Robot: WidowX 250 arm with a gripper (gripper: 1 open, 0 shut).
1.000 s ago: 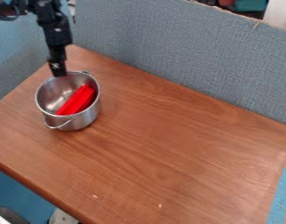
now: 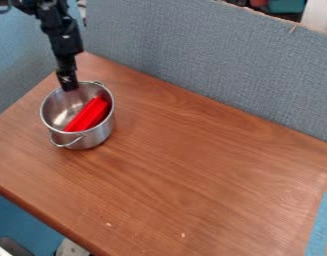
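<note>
A steel pot (image 2: 63, 136) with two side handles sits at the left of the wooden table. A red object (image 2: 86, 117), long and smooth, lies inside it. My black gripper (image 2: 68, 84) hangs from the top left, its tip at the pot's back left rim, over or just inside it; its fingers are too small and dark to read clearly. The red object is apart from the gripper.
The wooden table (image 2: 219, 175) is clear to the right of the pot. A grey padded wall (image 2: 206, 60) runs along the back. A blue strip (image 2: 318, 220) lies at the right edge.
A second ago the gripper was near the pot's back left rim, slightly higher. Pot and red object are unmoved.
</note>
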